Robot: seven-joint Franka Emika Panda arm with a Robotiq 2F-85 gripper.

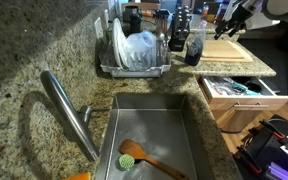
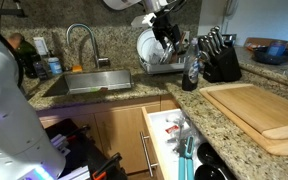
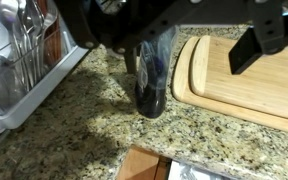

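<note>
A dark bottle with a clearer upper part stands upright on the granite counter beside the dish rack; in exterior view 2 the bottle is in front of the knife block. My gripper is raised to the right of it. Seen from the other side, the gripper hangs higher than the bottle, with a gap to it. In the wrist view, its dark fingers are spread apart. The bottle shows below, near the left finger, which partly covers its top.
The dish rack holds plates and utensils. Cutting boards lie on the counter beyond the bottle, and a drawer of utensils hangs open below. The sink contains a wooden spoon and a green scrubber.
</note>
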